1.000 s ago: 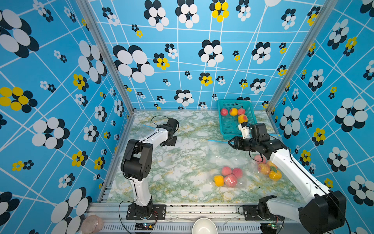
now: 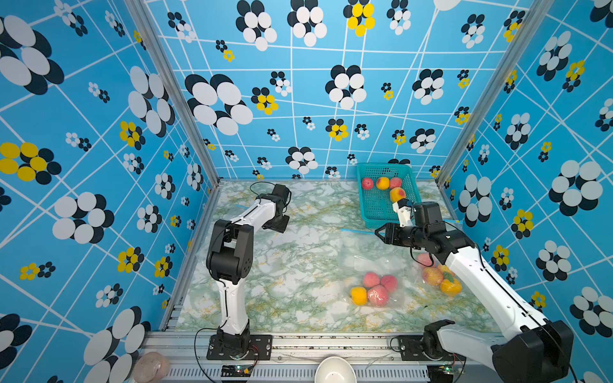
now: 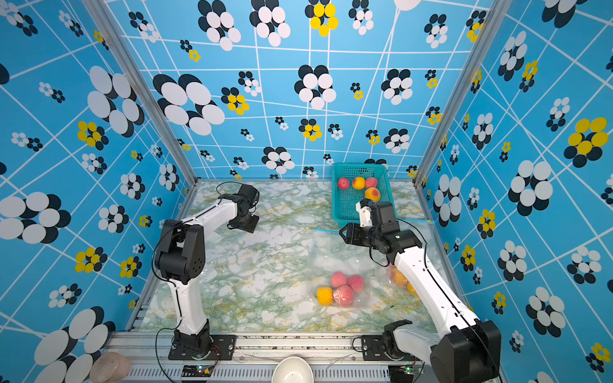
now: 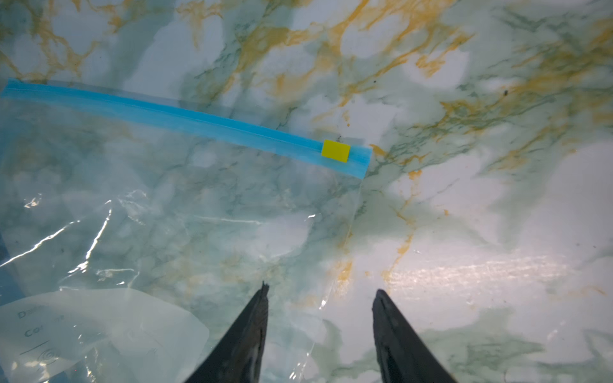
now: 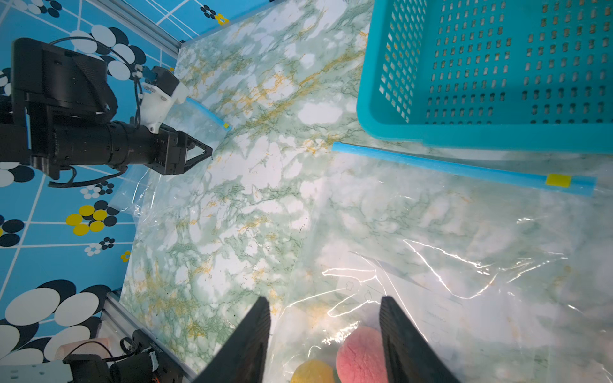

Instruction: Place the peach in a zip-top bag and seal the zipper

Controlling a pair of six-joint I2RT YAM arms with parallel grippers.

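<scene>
My left gripper stands open, its fingers over the edge of an empty, flat zip bag (image 4: 178, 198) with a blue zipper strip (image 4: 159, 118) and yellow slider (image 4: 335, 150). My right gripper is open above another bag (image 5: 459, 229), which holds peaches (image 5: 360, 357) at its near end; its zipper (image 5: 440, 164) lies beside the basket. In the top left view, another bag with fruit (image 2: 450, 284) lies at the right. More peaches (image 2: 383, 183) sit in the teal basket (image 2: 370, 210).
The marble table (image 2: 300, 255) is clear in the middle. Patterned walls bound the left, back and right. A white bowl (image 2: 335, 373) stands below the front rail.
My left arm has shifted a little higher in the top left view. The right arm is nearly still.
</scene>
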